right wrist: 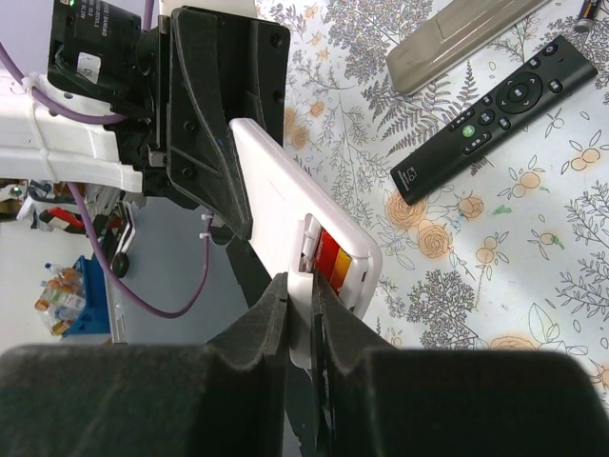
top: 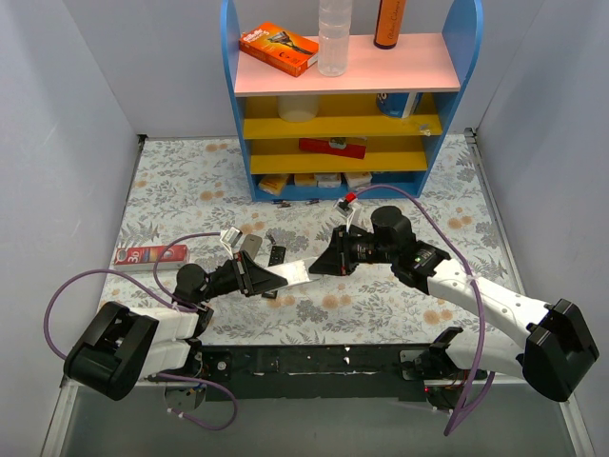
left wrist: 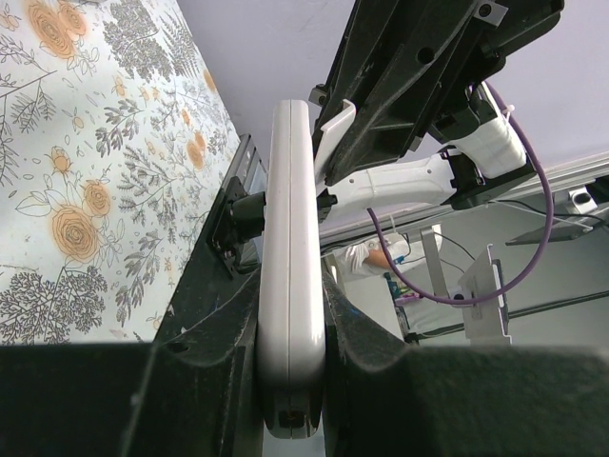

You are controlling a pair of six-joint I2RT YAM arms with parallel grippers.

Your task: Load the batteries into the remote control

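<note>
A white remote control (top: pixel 292 272) is held off the table, with my left gripper shut on its body. In the left wrist view it is seen edge-on. The right wrist view shows its opened end, where red and yellow batteries (right wrist: pixel 329 257) sit inside the compartment. My right gripper is shut on a small white cover (right wrist: pixel 301 309), which stands close against that opened end. The cover (left wrist: pixel 333 136) also appears beside the remote in the left wrist view. Whether it touches the remote cannot be told; it partly hides the compartment.
A black remote (right wrist: pixel 495 116) and a grey-brown remote (right wrist: pixel 457 43) lie on the flowered table behind the grippers. A red box (top: pixel 150 257) is at the left. The shelf unit (top: pixel 343 114) stands at the back. Table to the right is clear.
</note>
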